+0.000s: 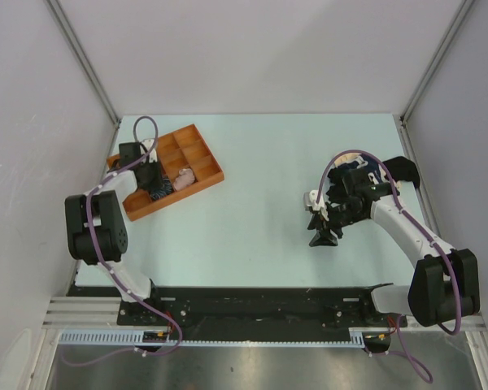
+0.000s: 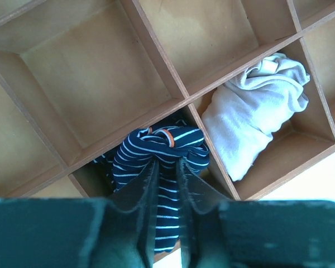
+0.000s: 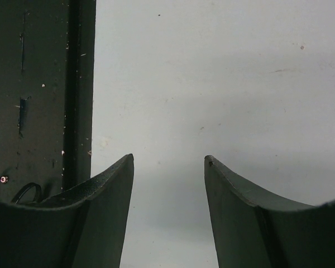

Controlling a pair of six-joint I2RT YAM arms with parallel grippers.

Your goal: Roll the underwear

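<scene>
A navy striped underwear (image 2: 131,159) with an orange detail sits bunched in a compartment of the wooden divided box (image 1: 193,150). My left gripper is low over it, fingertips against the fabric, part open; whether it grips the cloth is unclear. A pale rolled garment (image 2: 251,111) fills the neighbouring compartment. My right gripper hangs open over bare white table at the right, with nothing between its fingers.
A pile of dark and light clothes (image 1: 398,168) lies at the back right, behind the right arm. The middle of the table (image 1: 252,203) is clear. Other box compartments in view are empty.
</scene>
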